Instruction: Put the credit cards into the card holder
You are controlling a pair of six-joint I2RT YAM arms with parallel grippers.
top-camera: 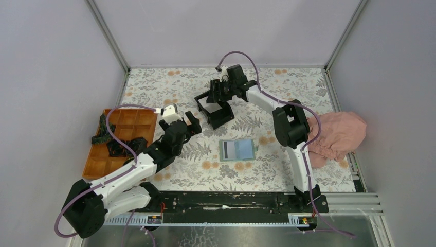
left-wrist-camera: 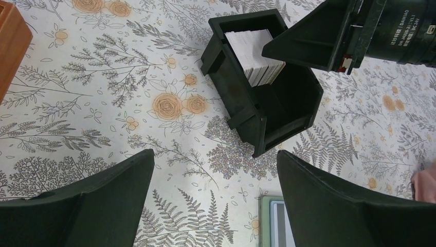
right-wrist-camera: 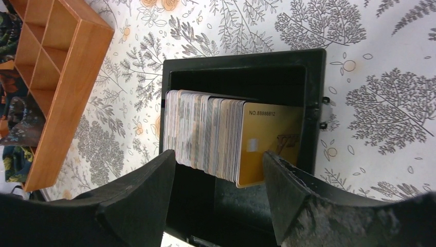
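A tight row of credit cards [right-wrist-camera: 205,131] stands on edge in a black box [right-wrist-camera: 241,60], with a gold card [right-wrist-camera: 272,123] facing outward at the right end. My right gripper is open over the box, its fingertips spread at either side of the row; the right one overlaps the gold card in view, and whether it touches cannot be told. Flat on the table lies what looks like the card holder [top-camera: 244,149], pale green-edged with blue and white panels. My left gripper stands open over bare table left of the box, nothing between its fingers.
A wooden compartment tray [top-camera: 131,121] with dark items sits at the left, near the left arm. Pink cloth [top-camera: 337,136] lies bunched at the right edge. The patterned table is clear around the holder.
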